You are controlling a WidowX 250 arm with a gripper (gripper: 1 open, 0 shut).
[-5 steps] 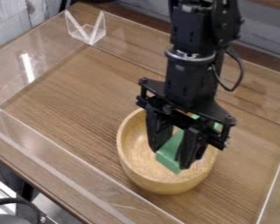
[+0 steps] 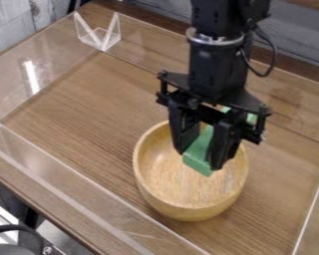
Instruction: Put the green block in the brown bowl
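Note:
The green block [image 2: 197, 154] hangs tilted between the fingers of my black gripper [image 2: 203, 155], which is shut on it. Both are over the brown bowl [image 2: 162, 184], towards its back right side. The gripper's body covers the upper part of the block and the bowl's back right rim. How high the block's lower end is above the bowl's floor is hard to tell. The rest of the bowl's inside looks empty.
A clear plastic holder [image 2: 99, 32] stands at the back left. Black cables [image 2: 19, 235] lie at the front left corner. The wooden table [image 2: 76, 125] is bare to the left of the bowl.
My gripper has moved slightly up and back with the green block still in it. More of the bowl's front inside shows now. The bowl has not moved.

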